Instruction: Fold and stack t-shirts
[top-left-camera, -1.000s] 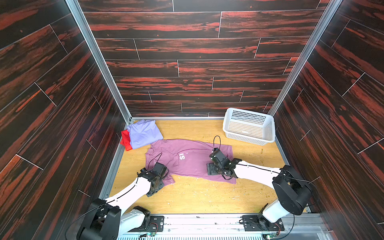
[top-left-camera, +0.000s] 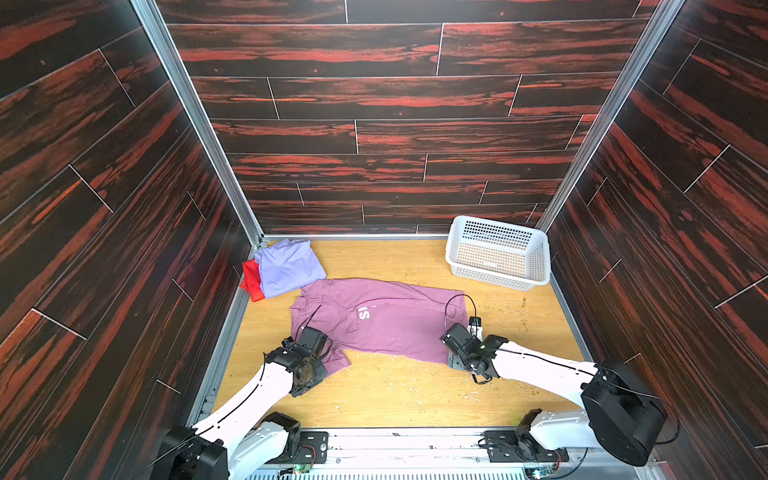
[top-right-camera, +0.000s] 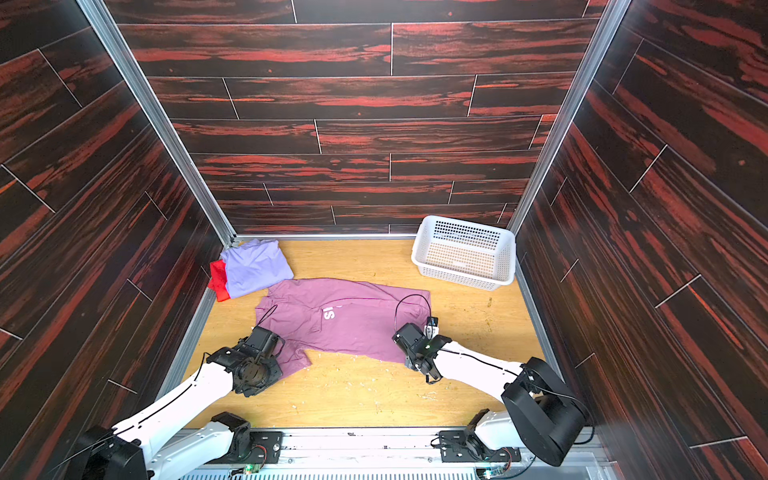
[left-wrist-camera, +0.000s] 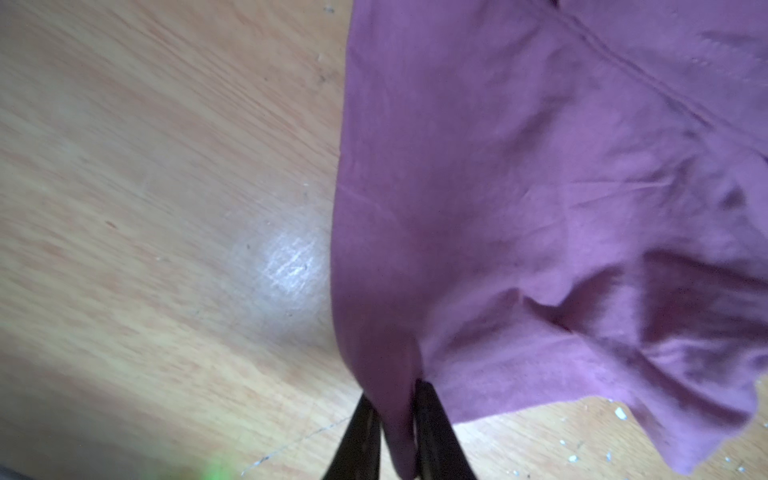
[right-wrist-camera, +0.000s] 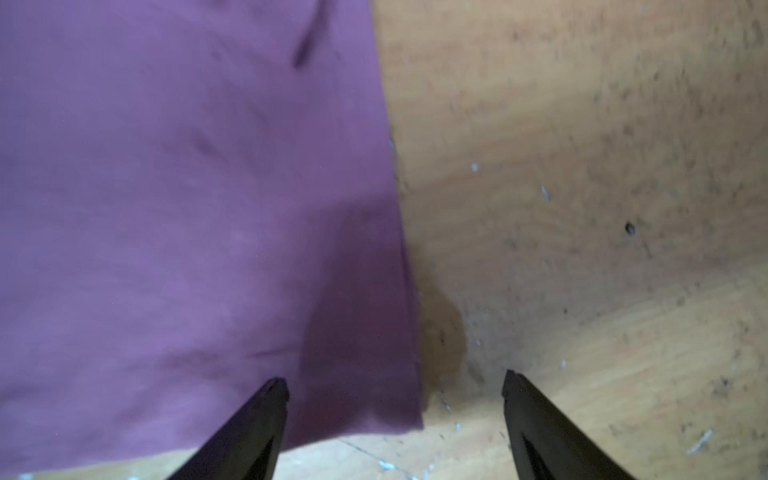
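Note:
A mauve T-shirt (top-left-camera: 400, 328) with white lettering lies spread across the middle of the wooden table, its left end bunched. At that near left end my left gripper is shut on a corner of the fabric, pinched in a narrow fold. My right gripper stands open above the shirt's near right corner; in the right wrist view that corner lies flat between and beyond the fingers, with bare table to its right.
A lavender folded shirt (top-left-camera: 288, 264) and red cloth (top-left-camera: 251, 280) lie at the back left. An empty white basket (top-left-camera: 497, 276) stands at the back right. Bare table shows along the front and right. Dark walls enclose the sides.
My right gripper has moved rightward and toward the front, to the shirt's right corner. My left gripper has shifted only slightly; the shirt looks much the same.

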